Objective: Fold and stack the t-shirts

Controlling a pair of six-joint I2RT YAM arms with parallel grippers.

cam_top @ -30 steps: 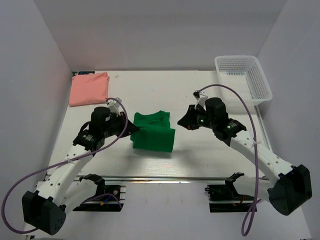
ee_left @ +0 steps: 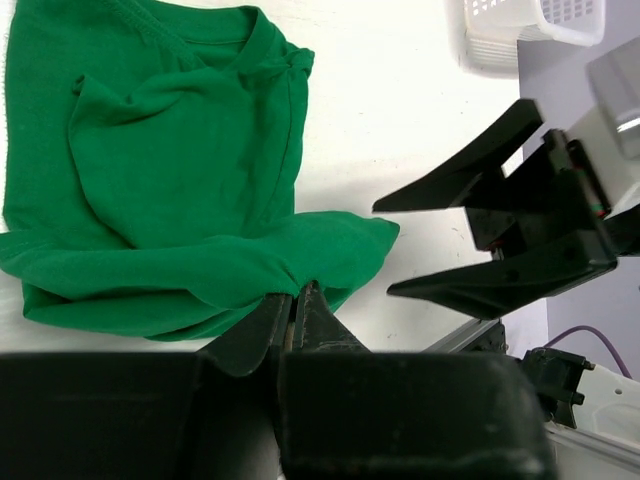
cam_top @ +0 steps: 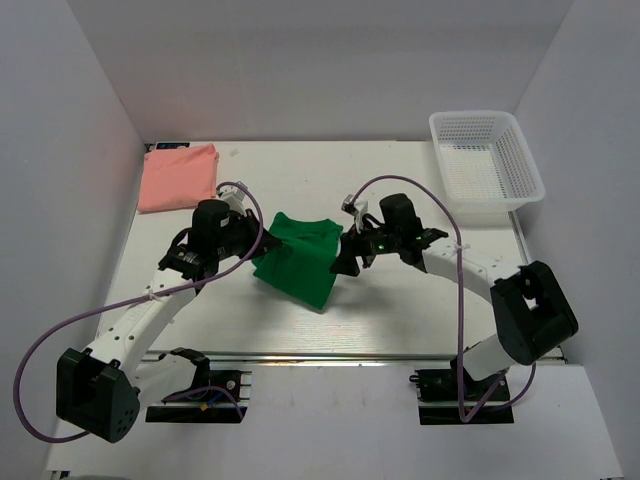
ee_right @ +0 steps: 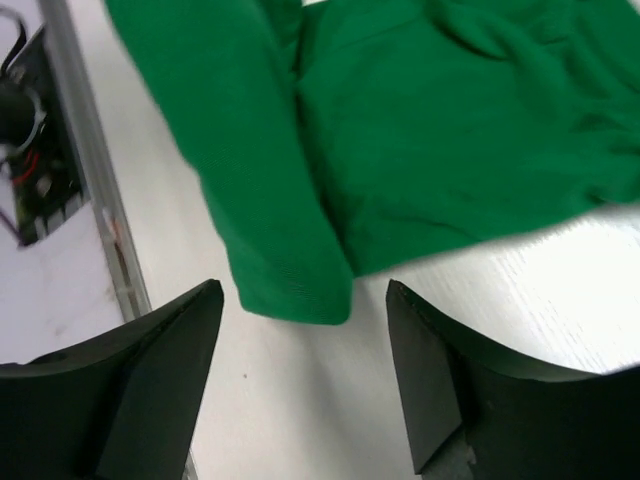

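A green t-shirt (cam_top: 305, 260) lies mid-table with its front part lifted into a fold; in the left wrist view it (ee_left: 180, 140) shows a collar at the upper edge. My left gripper is shut on the lifted fabric. My right gripper (cam_top: 352, 255) stands open at the shirt's right edge; in the left wrist view its fingers (ee_left: 510, 270) flank the raised green corner, and in the right wrist view that corner (ee_right: 290, 280) hangs between and beyond the fingertips. A folded pink t-shirt (cam_top: 175, 178) lies at the back left.
A white mesh basket (cam_top: 470, 180) sits at the back right of the table. The back middle and right middle of the table are clear. The table's front rail runs just below both arms.
My right gripper has moved left to the shirt's edge and opened. My left gripper, holding the fabric, has shifted slightly toward the back, swinging the lifted fold.
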